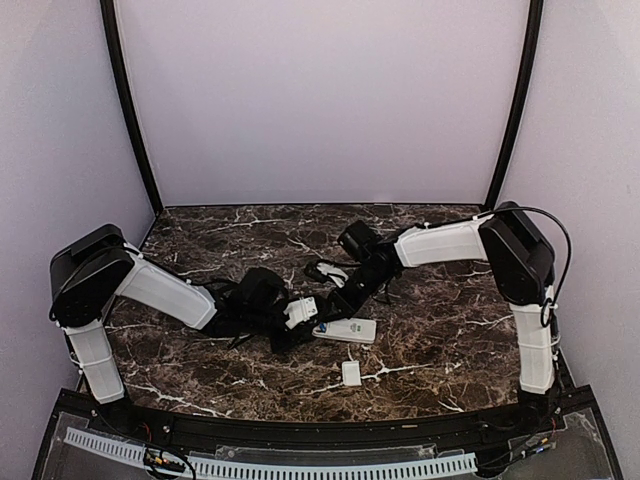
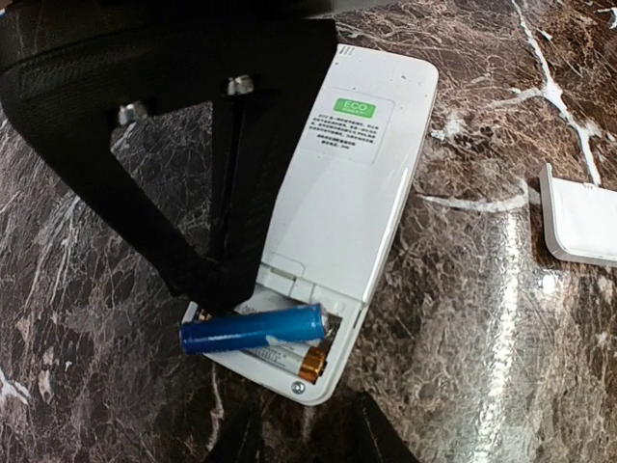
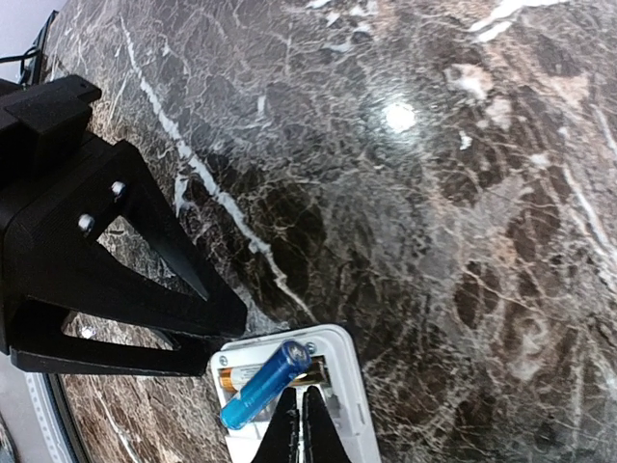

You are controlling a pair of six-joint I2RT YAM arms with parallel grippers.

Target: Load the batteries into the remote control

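Observation:
The white remote control (image 2: 347,183) lies back up, its battery compartment open. One battery with a copper-coloured end (image 2: 311,364) lies in the compartment. A blue battery rests slantwise over it, not down in a slot; one end looks raised in the right wrist view. My right gripper is shut with nothing between its fingers, its tips right beside the blue battery. At the remote's compartment end, my left gripper has its fingers on either side of a corner, shut on the remote. The white battery cover (image 2: 583,220) lies apart on the table.
Both arms crowd close together around the compartment end of the remote. Dark marbled tabletop (image 1: 450,360) is clear to the right and at the back. A slotted white strip (image 1: 300,468) runs along the front edge.

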